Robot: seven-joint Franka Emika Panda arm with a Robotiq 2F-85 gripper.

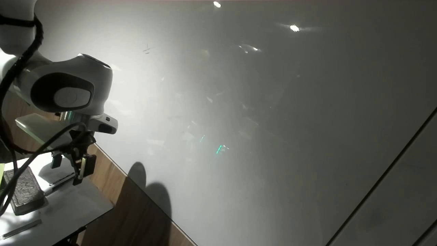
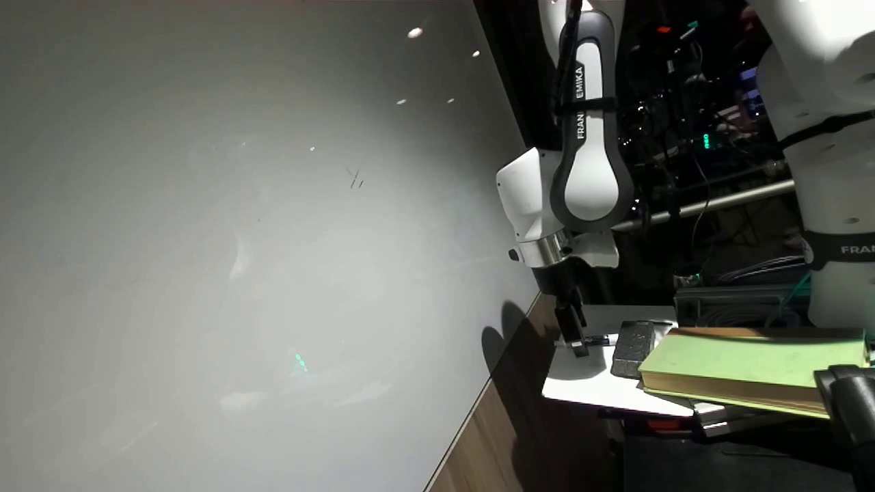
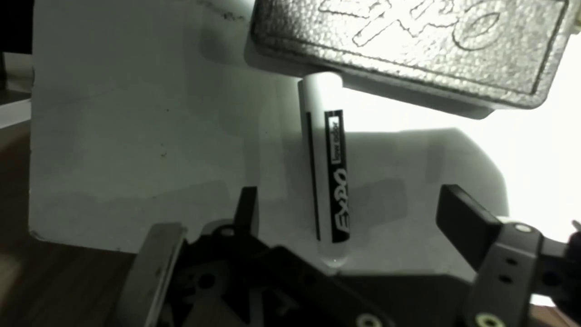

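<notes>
In the wrist view a white Expo marker (image 3: pixel 322 158) with a black label lies on a small white table (image 3: pixel 109 163). My gripper stands open, its two fingers wide apart on either side of the marker's label end, with nothing held. The marker's far end reaches the dark grey Expo eraser (image 3: pixel 414 49); whether they touch I cannot tell. From exterior view 1, the gripper (image 1: pixel 69 166) hangs low over the table, close to the marker (image 1: pixel 60 185). Exterior view 2 shows one fingertip covering part of the marker (image 2: pixel 605 339).
A second slim stick-like object (image 1: pixel 20 229) lies at the table's near side. Beyond the eraser, a green-topped block (image 2: pixel 755 348) rests at the right. A large whiteboard (image 2: pixel 246 246) rises beside the table, bare apart from faint marks.
</notes>
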